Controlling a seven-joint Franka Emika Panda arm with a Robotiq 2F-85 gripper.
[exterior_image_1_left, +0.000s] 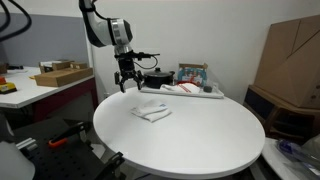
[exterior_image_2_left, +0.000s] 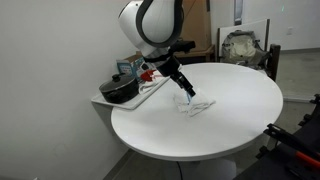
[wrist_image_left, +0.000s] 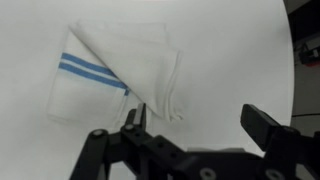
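Observation:
A white cloth (exterior_image_1_left: 151, 111) lies on the round white table (exterior_image_1_left: 200, 140), toward its left side. In the wrist view the cloth (wrist_image_left: 90, 95) has blue stripes near its left part, and a plain flap is folded across it, ending in a narrow point at lower right. My gripper is open, its two fingers wide apart with bare table between them. In exterior view 2 the gripper (exterior_image_2_left: 186, 92) hangs above the cloth (exterior_image_2_left: 195, 106), apart from it.
A black lidded pot (exterior_image_2_left: 121, 88) stands on a white tray (exterior_image_2_left: 152, 88) at the table's edge. Cardboard boxes (exterior_image_1_left: 62, 77) sit off to the left, and a large carton (exterior_image_1_left: 287, 60) at the right. Much of the tabletop is bare.

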